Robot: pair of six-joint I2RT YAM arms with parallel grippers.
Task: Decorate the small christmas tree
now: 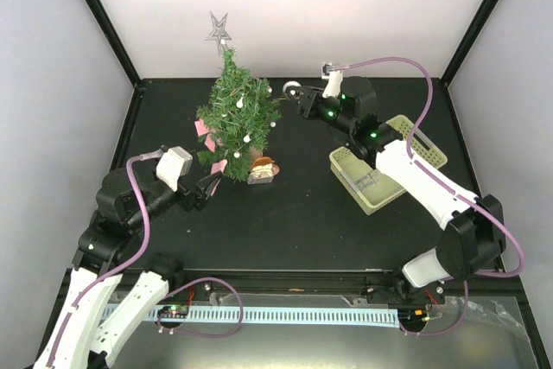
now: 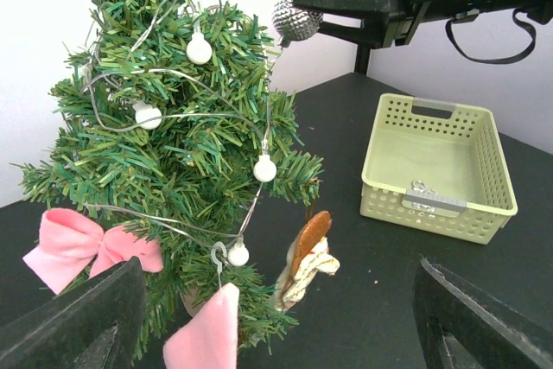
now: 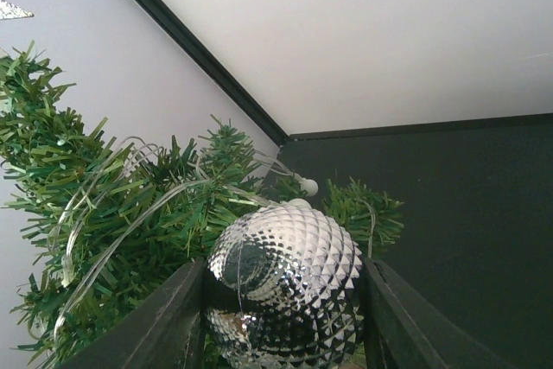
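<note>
The small green Christmas tree [image 1: 238,110] stands left of centre, wound with a string of white bulbs and topped by a silver star [image 1: 219,29]. My right gripper [image 1: 296,92] is shut on a silver faceted ball [image 3: 285,274], just right of the upper branches. In the left wrist view the ball [image 2: 296,18] sits at the fingertips, with a thin hook or thread below it beside the branches; whether that touches the tree cannot be made out. Low on the tree's left, my left gripper [image 1: 210,186] stands open, nothing between its fingers. Pink bows [image 2: 82,248] hang nearby.
A pale green basket [image 1: 367,200] lies under the right arm, with a few small clear items inside. By the tree's base rests a brown and cream object [image 1: 263,170]. The dark table [image 1: 285,231] is clear in front.
</note>
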